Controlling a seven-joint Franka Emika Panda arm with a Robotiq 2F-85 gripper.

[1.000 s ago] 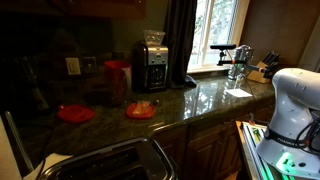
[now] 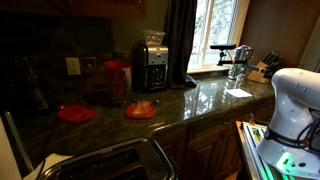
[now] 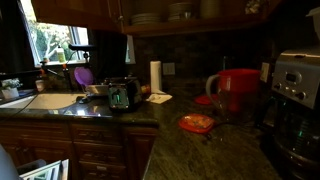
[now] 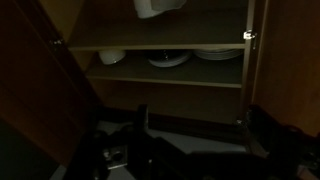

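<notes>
In the wrist view, my gripper stands open before a cabinet, its dark fingers apart with nothing visible between them. Inside the cabinet, a white cup or bowl [image 4: 112, 56], a dark-bodied bowl [image 4: 167, 58] and white plates [image 4: 218, 54] rest on a shelf [image 4: 190, 70]. A pale vessel [image 4: 155, 7] is cut off by the top edge. Part of the white arm [image 2: 292, 110] shows at the right in exterior view 1; the gripper itself is outside both exterior views.
The counter holds a red dish [image 2: 140, 109], another red plate [image 2: 75, 113], a red pitcher [image 3: 237, 90], a coffee maker [image 2: 155, 65] and a toaster [image 3: 123, 93]. The black toaster stands in front in exterior view 1. Cabinet doors [image 4: 35, 90] flank the shelves.
</notes>
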